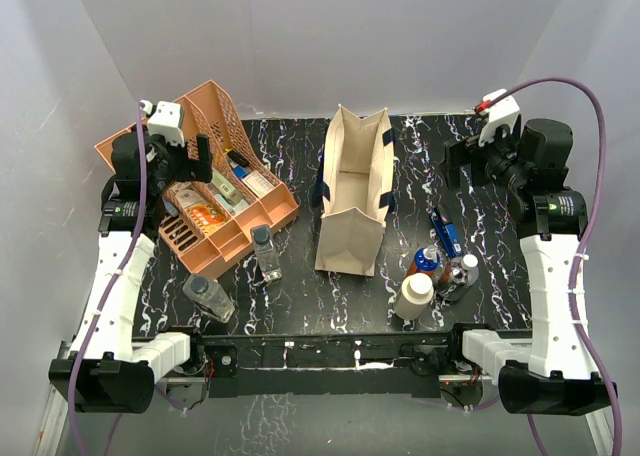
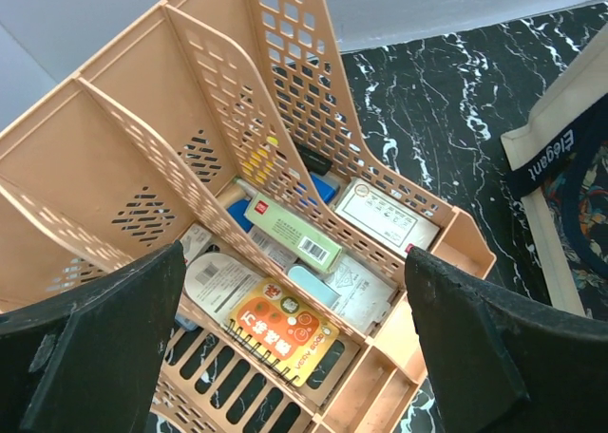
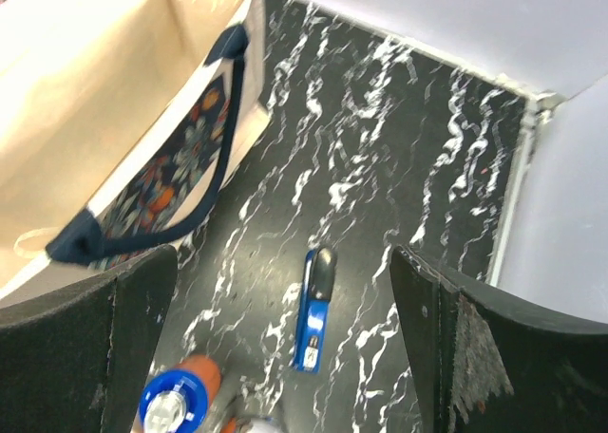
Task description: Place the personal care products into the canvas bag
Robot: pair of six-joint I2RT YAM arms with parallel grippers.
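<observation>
A beige canvas bag stands open and empty-looking at the table's centre. Right of it are a blue item, a blue-capped bottle, a silver bottle and a cream bottle. An orange organizer at left holds boxes and packets, including a green box. My left gripper hangs open over the organizer, nothing between its fingers. My right gripper is open above the table right of the bag, empty.
Two clear dark-lidded jars stand near the organizer's front. Walls border the table at back and sides. The marble top is bare behind the blue item.
</observation>
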